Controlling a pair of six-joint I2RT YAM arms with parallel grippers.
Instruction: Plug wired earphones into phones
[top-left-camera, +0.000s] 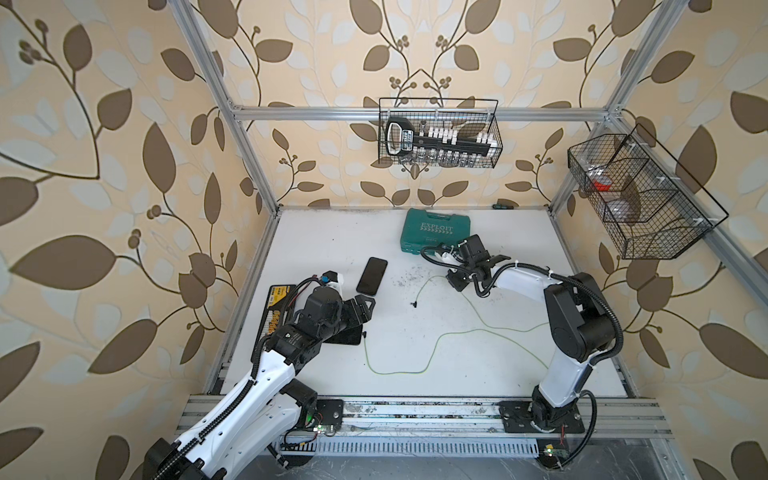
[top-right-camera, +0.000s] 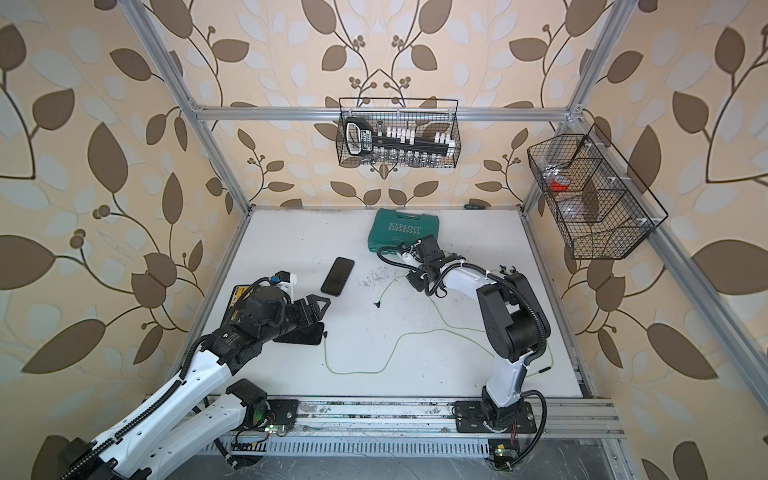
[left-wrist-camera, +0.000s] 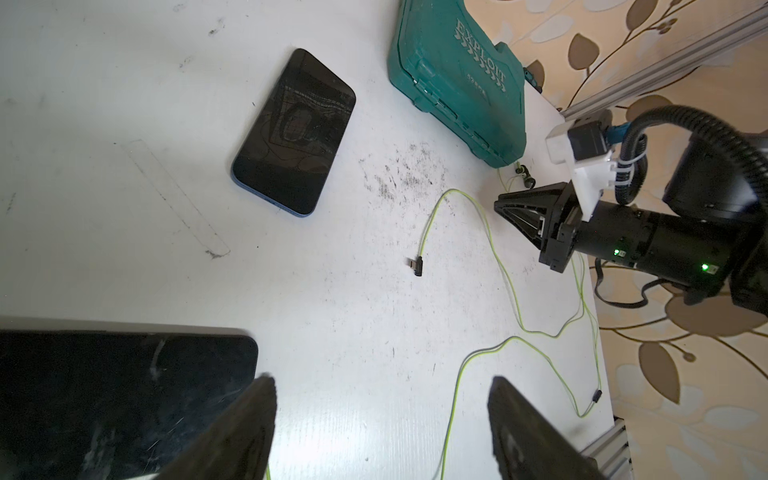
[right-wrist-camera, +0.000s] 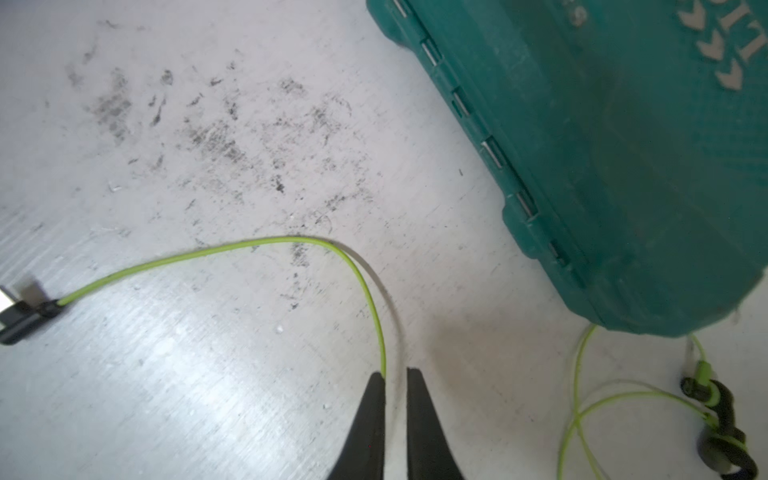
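Note:
A black phone (top-left-camera: 372, 276) lies mid-left on the white table. Another black phone (left-wrist-camera: 120, 392) is under my left gripper, which is open and empty. A green earphone cable (right-wrist-camera: 200, 252) runs from an angled black plug (left-wrist-camera: 417, 266) right of the upper phone. A second plug (top-right-camera: 325, 336) lies beside the lower phone. Earbuds (right-wrist-camera: 720, 432) lie on the table near the green case. My right gripper is shut above the cable's bend; whether the cable is between its fingertips I cannot tell.
A green case (top-left-camera: 434, 232) lies at the back. A yellow-black tool set (top-left-camera: 276, 296) is at the left edge. Wire baskets (top-left-camera: 440, 136) hang on the walls. The table's middle front is clear apart from cables.

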